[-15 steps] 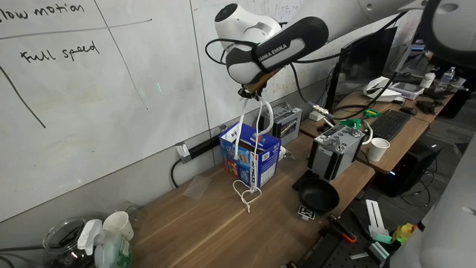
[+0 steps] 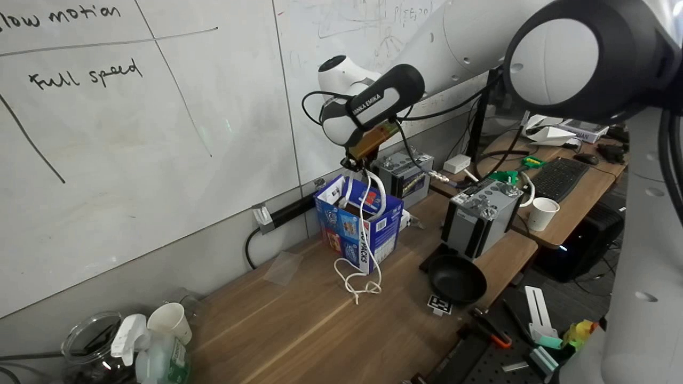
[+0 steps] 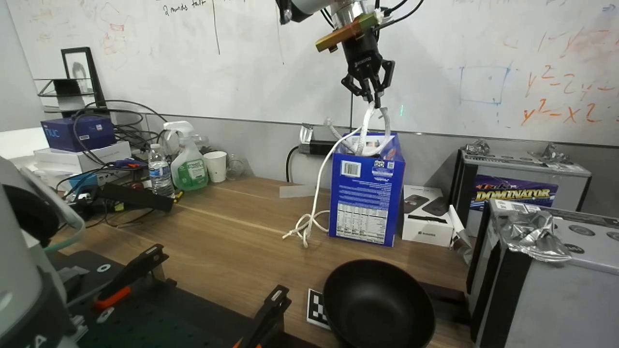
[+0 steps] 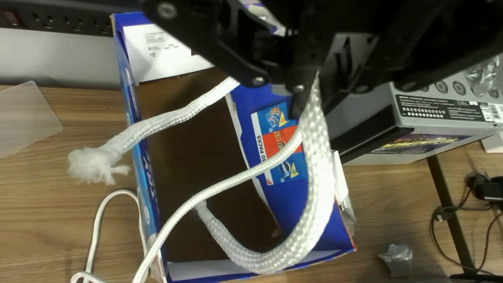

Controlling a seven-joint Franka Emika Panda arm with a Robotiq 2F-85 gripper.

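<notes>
A white braided rope (image 4: pixel 316 188) hangs from my gripper (image 3: pixel 372 103), which is shut on it just above the blue cardboard box (image 3: pixel 366 191). The box is open at the top and stands on the table near the wall. In the wrist view, one thick length loops down with its end in the box, while a frayed end (image 4: pixel 96 162) sticks out past the left wall. A thinner white cord (image 4: pixel 217 186) runs over the rim and lies in loose loops on the table. The fingertips are dark and partly hidden in the wrist view.
Grey battery cases (image 3: pixel 525 174) stand right of the box, with a small white box (image 3: pixel 426 232) between. A black pan (image 3: pixel 377 304) sits in front. A spray bottle (image 3: pixel 188 159) and paper cup (image 3: pixel 215 166) are at the left; the table's middle is clear.
My gripper has come down toward the box with the rope in it. The rope's hanging lengths now reach lower, into and around the box opening.
</notes>
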